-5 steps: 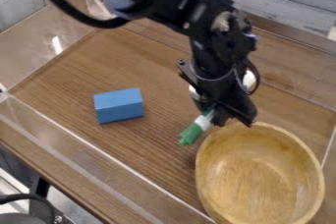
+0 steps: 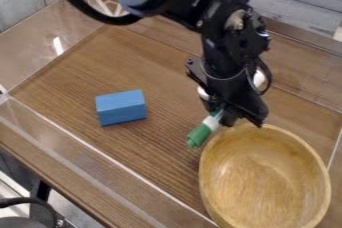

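Observation:
My gripper (image 2: pixel 230 107) points down at the upper rim of a wooden bowl (image 2: pixel 263 187), shut on a green and white stick-like object (image 2: pixel 203 129) that slants down to the left, its green end beside the bowl's left rim. A white object (image 2: pixel 258 80), partly hidden, lies behind the gripper. A blue block (image 2: pixel 120 107) rests on the wooden table at the left.
The wooden table (image 2: pixel 80 72) is clear around the blue block. A clear raised edge runs along its left and front, with a white wall behind at the top.
The gripper and the green object have shifted very slightly; the bowl and blue block have not moved.

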